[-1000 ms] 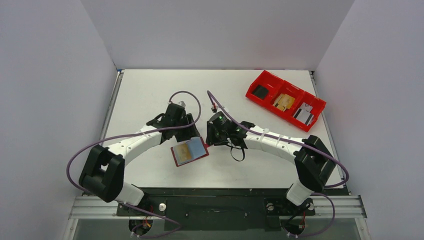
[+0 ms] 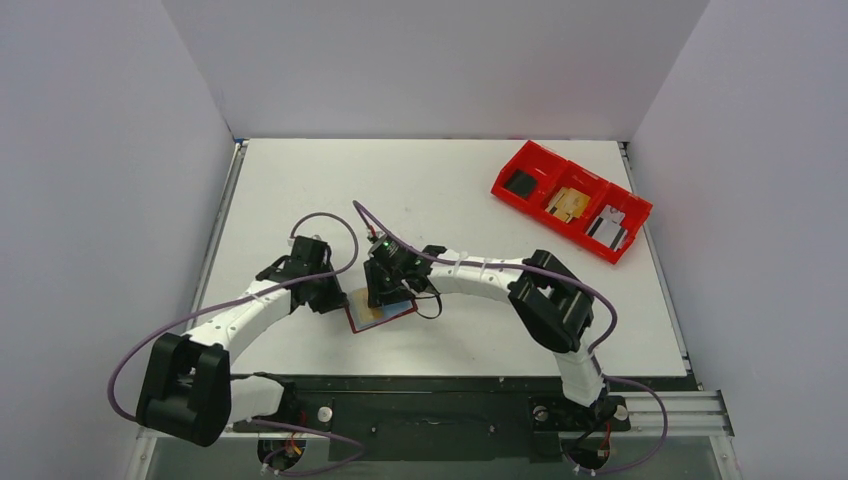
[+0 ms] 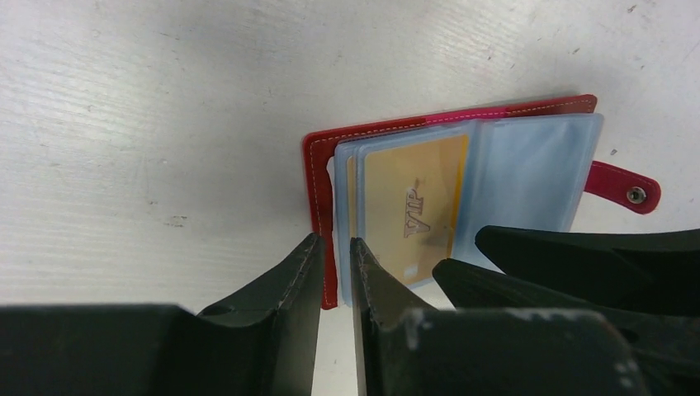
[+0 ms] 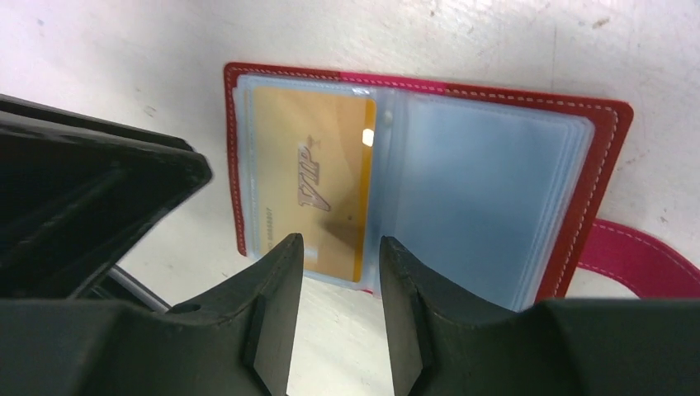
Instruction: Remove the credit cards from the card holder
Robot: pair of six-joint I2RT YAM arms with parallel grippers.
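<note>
The red-edged card holder [image 2: 362,318] lies open and flat on the table, its blue-tinted clear sleeves [image 4: 487,181] facing up. A gold VIP card [image 4: 309,165] shows through the sleeve on its left half. At the holder's left edge is my left gripper, its fingers parted by a small gap over the red border and sleeve edge; I cannot tell if the tips touch. Above the gold card's lower right edge, my right gripper stands open with nothing between its fingers. In the top view both grippers partly cover the holder.
A red tray [image 2: 572,200] with three compartments stands at the back right, holding a dark item [image 2: 520,184], gold cards [image 2: 567,204] and white-grey cards [image 2: 607,228]. The holder's red snap strap [image 3: 621,185] sticks out on its right. The back left of the white table is clear.
My left gripper has moved left, to the holder's left edge. The right one has moved left over the holder, which stays in place.
</note>
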